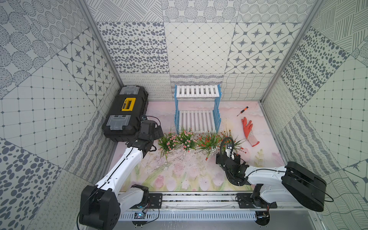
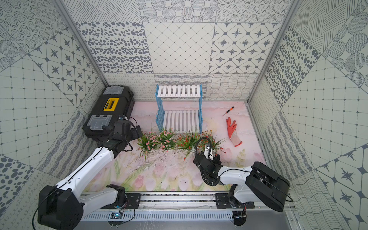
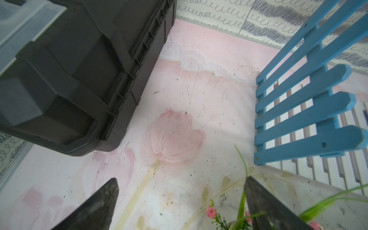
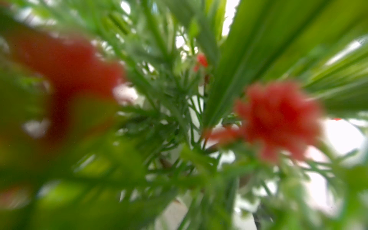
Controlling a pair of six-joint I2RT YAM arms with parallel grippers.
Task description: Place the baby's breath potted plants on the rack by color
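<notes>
Four plants, by color: two pink-flowered plants, the outer one [image 1: 167,142] and the inner one [image 1: 186,138], stand left of two red-flowered ones in front of the rack [image 1: 197,120]. One red plant [image 1: 207,141] is fully in sight; the rightmost red plant [image 1: 238,145] is partly covered by my right gripper [image 1: 228,157]. Leaves and blurred red blooms [image 4: 279,118] fill the right wrist view, hiding those fingers and the pot. My left gripper is open and empty, between the toolbox and the rack, with pink blooms [image 3: 211,212] by its right finger.
A black toolbox [image 1: 126,113] stands at the left, close to my left arm. Red glove [image 1: 247,128] and screwdriver [image 1: 242,111] lie at the right. Both white rack shelves look empty. The front middle of the table is clear.
</notes>
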